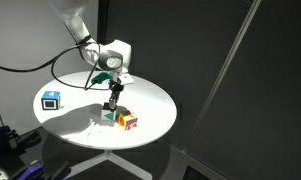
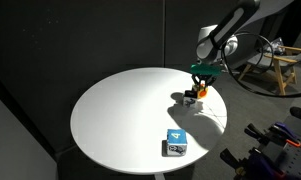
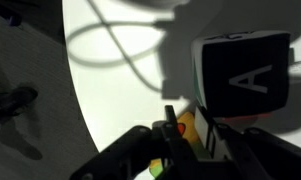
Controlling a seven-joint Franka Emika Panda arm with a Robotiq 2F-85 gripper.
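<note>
My gripper (image 1: 111,106) is low over the white round table, close to a white block with a green triangle (image 1: 109,115). An orange and yellow block (image 1: 128,121) sits just beside that one. In the wrist view, the gripper is open, with a block whose dark face carries a letter A (image 3: 244,75) beyond and to the right of the fingers. Part of a yellow block with green (image 3: 182,132) shows beneath the fingers. Exactly how the fingertips stand against the blocks cannot be told.
A blue and white block (image 2: 177,140) lies alone, well away from the gripper. The table (image 2: 110,105) has wide bare room otherwise. Its curved edge drops to a dark floor, and a wooden chair (image 2: 275,65) stands behind.
</note>
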